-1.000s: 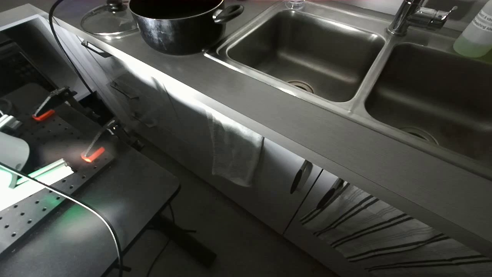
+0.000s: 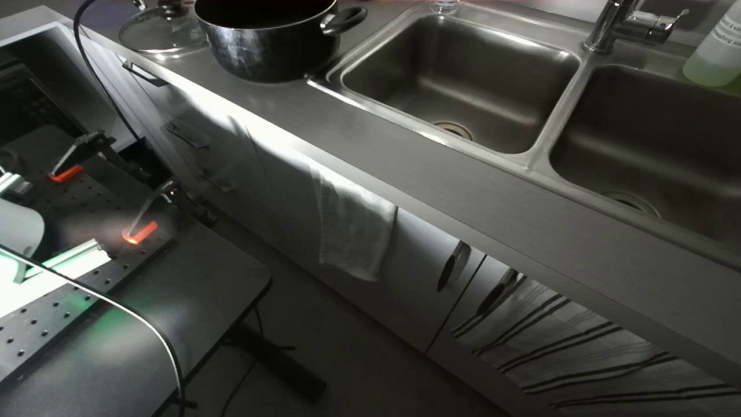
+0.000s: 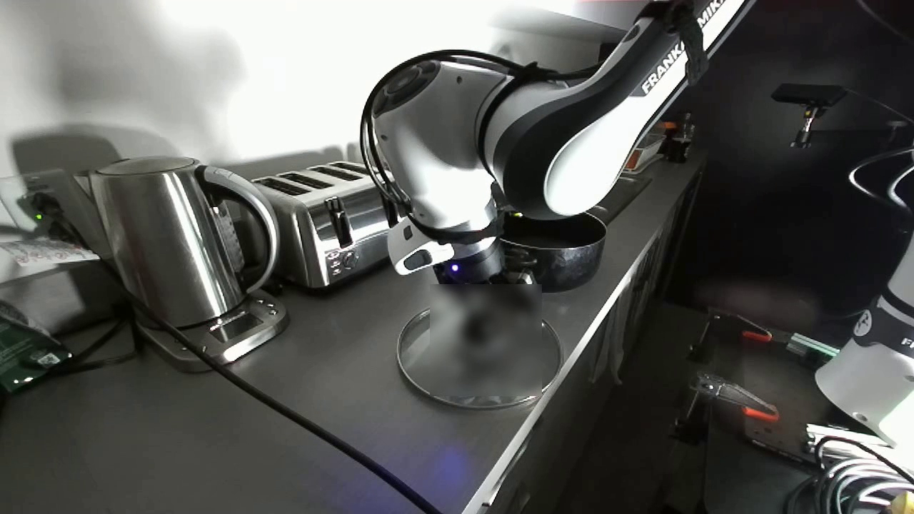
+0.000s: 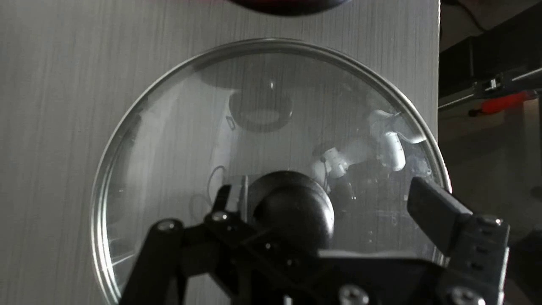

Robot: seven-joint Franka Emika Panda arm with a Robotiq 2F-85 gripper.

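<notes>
A round glass lid [image 4: 167, 152] with a metal rim and a black knob [image 4: 289, 203] lies on the counter, knob up. My gripper hangs over it in the wrist view, fingers wide apart. The knob appears between the two fingers, closer to the left one; whether either finger touches it, I cannot tell. In exterior view 2 a blurred patch hides the fingertips and the lid's middle, while the lid's rim [image 3: 411, 377] shows around it. Beyond the lid stands a dark pot [image 3: 561, 261], open at the top; its side handle [image 2: 345, 21] points toward the sink.
A kettle [image 3: 163, 248] and a toaster [image 3: 343, 231] stand along the wall. The counter's front edge runs close to the lid. A black cable [image 3: 291, 415] crosses the counter. The double sink [image 2: 566, 90] lies past the pot.
In exterior view 1, a small part of the gripper now shows at the top, beside the lid's knob. The pot has stayed put.
</notes>
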